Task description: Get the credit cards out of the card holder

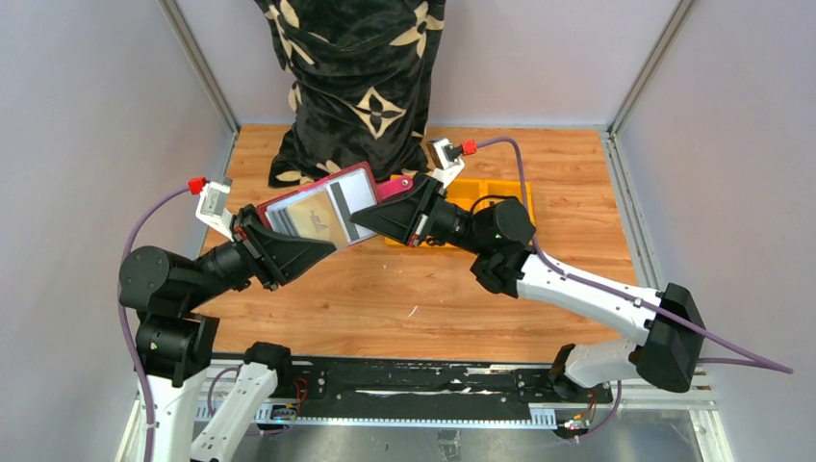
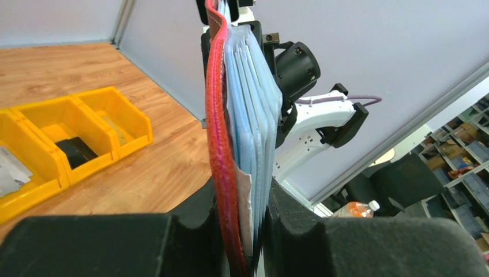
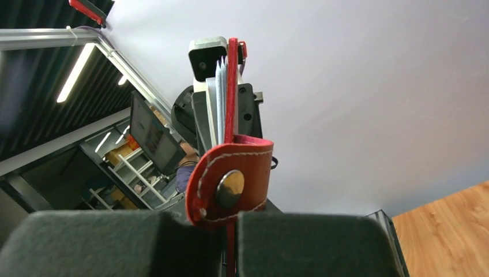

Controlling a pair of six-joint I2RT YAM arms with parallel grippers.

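Note:
The red card holder (image 1: 318, 212) is held up between both grippers, with clear sleeves and cards showing. My left gripper (image 1: 279, 252) is shut on its left side; in the left wrist view the red cover (image 2: 222, 144) and pale sleeves (image 2: 254, 104) stand upright between the fingers. My right gripper (image 1: 387, 214) is shut on the holder's right end, where in the right wrist view the red snap strap (image 3: 248, 173) with a silver button sits just above the fingers. The pink tab end shows beside the right gripper in the top view.
A yellow compartment tray (image 1: 510, 188) stands at the back right, partly behind the right arm, with small items inside. A dark patterned cloth (image 1: 346, 96) hangs at the back. The wooden table (image 1: 414, 298) is clear at the front.

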